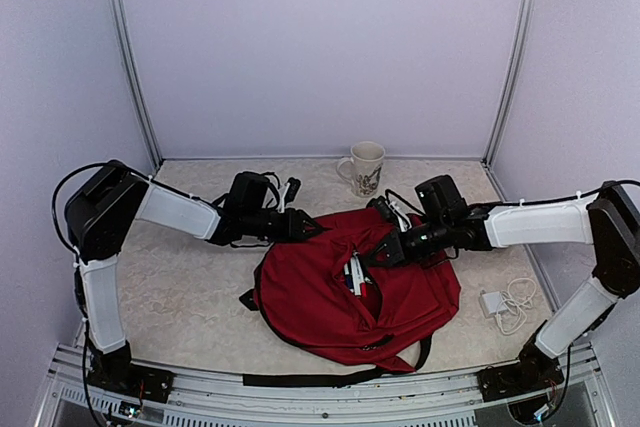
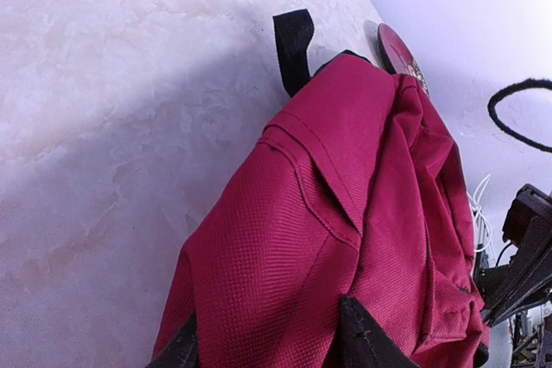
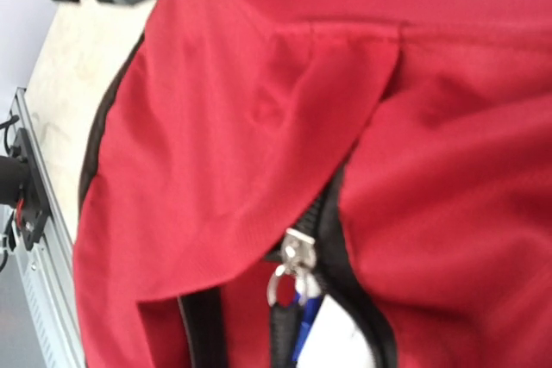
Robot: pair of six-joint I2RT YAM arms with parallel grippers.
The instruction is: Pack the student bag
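Note:
The red bag (image 1: 310, 292) lies flat near the front of the table. Its slit stands spread, with white and blue items (image 1: 355, 272) showing inside. At the bag's upper left edge, my left gripper (image 1: 318, 229) is shut on the red cloth; the left wrist view shows the fabric (image 2: 267, 299) rising from between its fingers. My right gripper (image 1: 372, 257) is shut at the right side of the opening. Whether it pinches any cloth is hidden. In the right wrist view, a metal zipper pull (image 3: 298, 250) is drawn taut beside a white item (image 3: 336, 338), its tab held in my right gripper.
A patterned white mug (image 1: 366, 167) stands behind the bag. A white charger with its cable (image 1: 492, 303) lies at the right. A dark red patterned bowl (image 2: 398, 51) sits beyond the bag. The table's left side is clear.

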